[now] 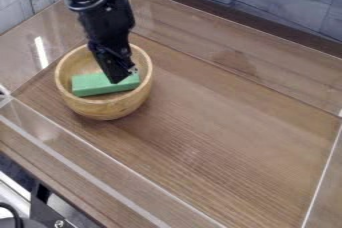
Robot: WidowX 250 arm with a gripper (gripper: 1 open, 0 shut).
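A wooden bowl (pixel 102 107) sits on the left of the table, holding a green rectangular block (pixel 100 84) lying flat inside it. My dark gripper (pixel 120 74) hangs from the top left over the back right part of the bowl, its fingertips low, close above or at the block's right end. It looks shut; whether it touches the block I cannot tell. The far rim of the bowl is partly hidden behind the gripper.
The wide wooden table (pixel 227 142) is bare to the right and front of the bowl. A pale raised edge runs along the left and right sides, with dark cables at the bottom left.
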